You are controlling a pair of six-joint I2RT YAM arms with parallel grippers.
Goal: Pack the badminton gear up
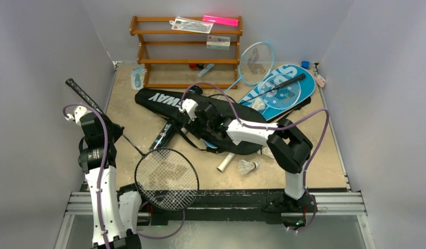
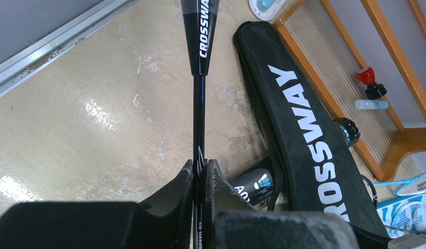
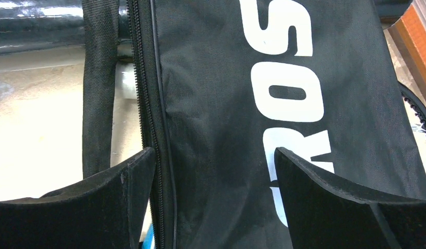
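My left gripper is shut on the shaft of a black racket [image 1: 131,143], held at the table's left, its head over the front edge. A black CROSSWAY bag [image 1: 157,100] lies across the middle, over a dark tube [image 1: 161,136]. My right gripper stands open right at the bag, beside its zipper [image 3: 150,104] and white lettering. A blue racket bag [image 1: 278,107], light blue rackets [image 1: 241,78] and white shuttlecocks [image 1: 247,166] lie to the right and front.
A wooden rack [image 1: 186,60] with packets stands at the back. Walls flank the table on both sides. The left part of the tabletop is bare, as is the front right corner.
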